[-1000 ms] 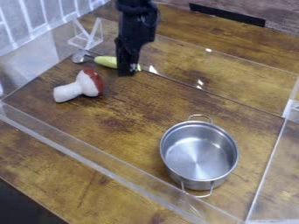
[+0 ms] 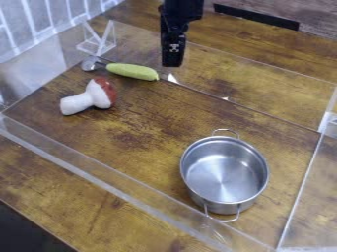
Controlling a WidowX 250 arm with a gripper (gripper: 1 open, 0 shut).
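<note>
The black gripper [image 2: 172,56] hangs at the top centre of the camera view, open, above and slightly right of a yellow-green elongated vegetable [image 2: 132,72]. A small metal utensil [image 2: 91,64] lies at that vegetable's left end. A white toy mushroom with some red [image 2: 82,100] lies on the left of the wooden surface. A steel pot [image 2: 224,171] with wire handles stands at the lower right.
Clear acrylic walls surround the wooden work area [image 2: 132,148], with a wire rack or railing at the upper left. The middle and lower left of the surface are bare.
The gripper was lower and further left, over the yellow-green vegetable, and now sits higher and a little further right. The objects on the surface look unmoved.
</note>
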